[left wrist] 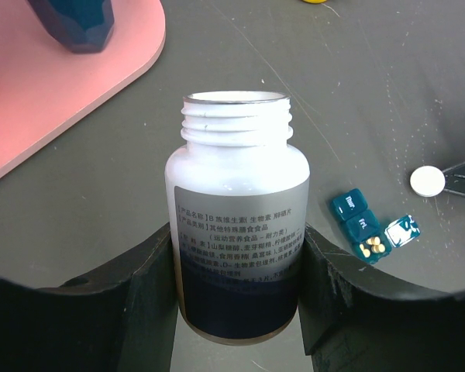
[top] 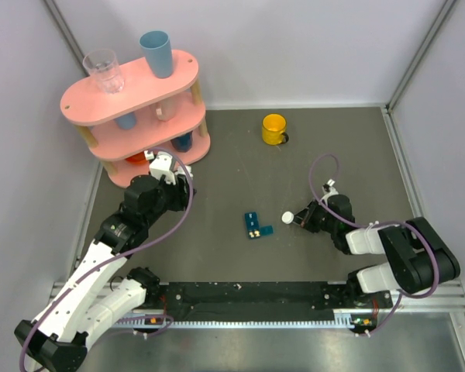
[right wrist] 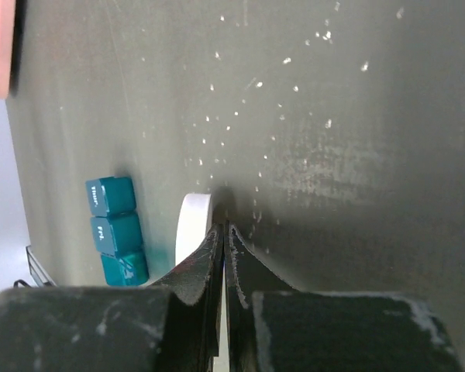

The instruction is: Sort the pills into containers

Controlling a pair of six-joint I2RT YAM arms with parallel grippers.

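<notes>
A white bottle [left wrist: 236,209] with a grey label is tipped with its mouth toward the back, uncapped, in my left gripper, which is shut around its body. A white round cap [top: 287,218] lies at the tips of my right gripper [top: 297,218]. In the right wrist view that gripper is shut, with the cap [right wrist: 192,225] against its left finger; whether a thin rim is pinched cannot be made out. The blue pill box [left wrist: 360,221] has one lid [left wrist: 403,231] open, and several yellowish pills [left wrist: 373,247] lie in that compartment.
The pink shelf [top: 108,107] with cups fills the back left, close to the left arm. A yellow mug [top: 274,129] stands toward the back. Bare tabletop [top: 225,174] lies between the shelf and the pill box.
</notes>
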